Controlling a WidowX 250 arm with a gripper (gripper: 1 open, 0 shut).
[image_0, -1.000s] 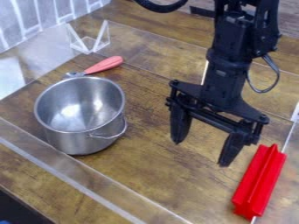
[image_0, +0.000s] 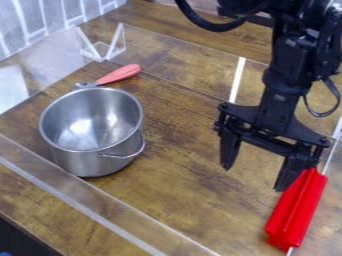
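Note:
The black gripper (image_0: 259, 170) is at the right of the camera view, open with nothing seen between its fingers, its right finger at the upper end of a red elongated object (image_0: 293, 212). Whether they touch is unclear. The red object lies lengthwise on the wooden table (image_0: 160, 205) near the right edge. A steel pot (image_0: 92, 144) with a wire handle stands at the left.
A spatula or similar tool with a red handle (image_0: 118, 74) lies behind the pot. Clear plastic panels border the back left and front. The middle of the table is clear.
The gripper has moved right and slightly down in the view, toward the red object, still open.

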